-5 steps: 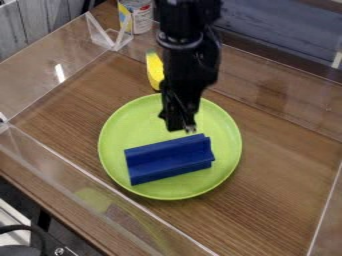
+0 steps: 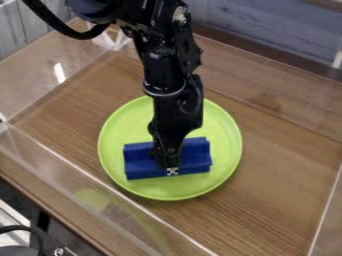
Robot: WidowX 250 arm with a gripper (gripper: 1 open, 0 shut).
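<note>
A blue rectangular object [image 2: 140, 162] lies on a green plate [image 2: 218, 135] in the middle of the wooden table. The black gripper [image 2: 168, 159] is down over the blue object, its fingertips at or on it near the middle. Whether the fingers have closed on it is hidden by the dark arm, which also covers the back of the plate's centre.
The wooden table [image 2: 274, 120] is clear on the right and at the left. Clear panels edge it at left and lower left. A wall [image 2: 281, 35] runs along the back. A dark cable [image 2: 27, 232] shows at the lower left corner.
The gripper has come down and toward the front onto the blue object, which now lies more level across the plate. The arm now hides the yellow item seen behind the plate earlier.
</note>
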